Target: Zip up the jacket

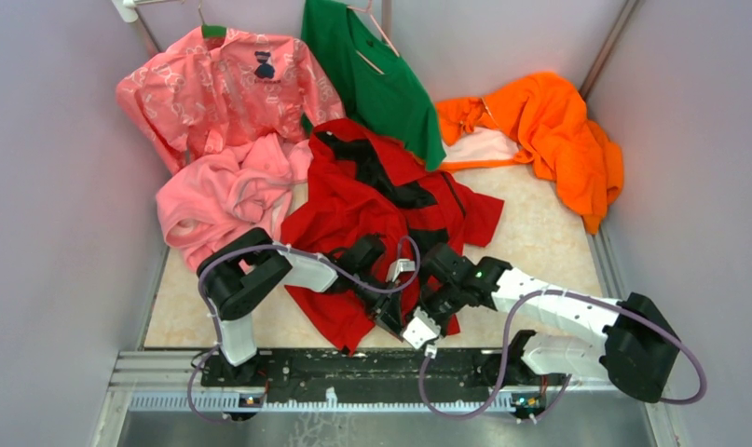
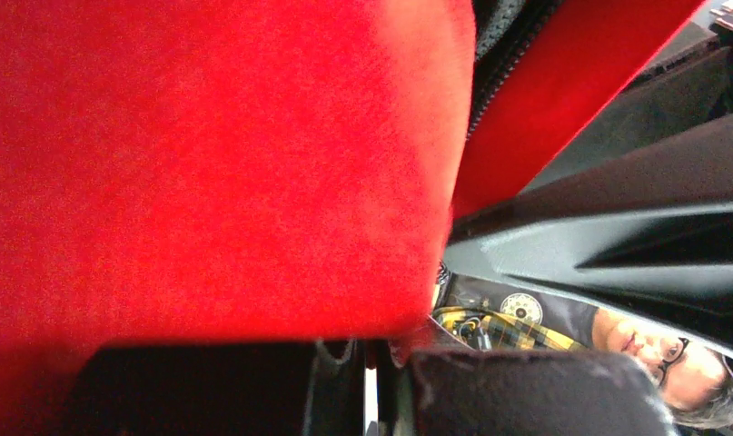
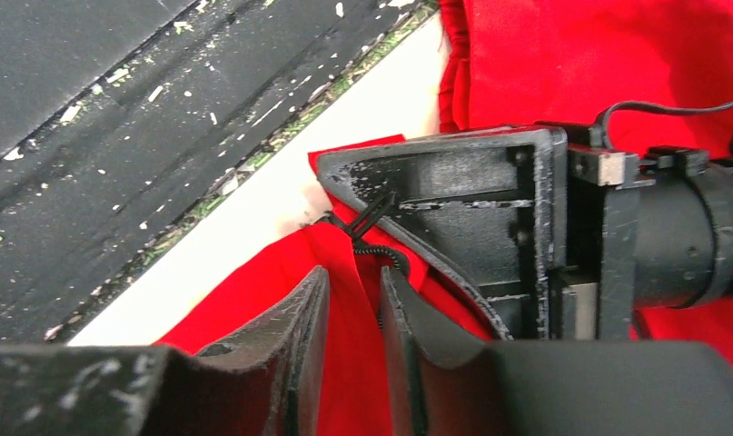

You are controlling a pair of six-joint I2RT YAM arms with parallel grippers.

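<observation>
The red jacket (image 1: 334, 205) lies spread on the table, its front edge under both arms. My left gripper (image 1: 389, 317) is shut at the jacket's lower hem; red fabric (image 2: 208, 163) fills much of its wrist view, with a dark zipper (image 2: 499, 73) at upper right. Whether fabric is between its fingertips I cannot tell. My right gripper is part open just beside the left gripper's tip, above the red fabric, where a black zipper (image 3: 391, 257) and a dark slim piece show.
A pink jacket (image 1: 223, 84), pink garment (image 1: 223, 196), green top (image 1: 372, 93) and orange garment (image 1: 558, 140) surround the red jacket at the back. The table's front edge (image 3: 208, 204) runs close beside both grippers.
</observation>
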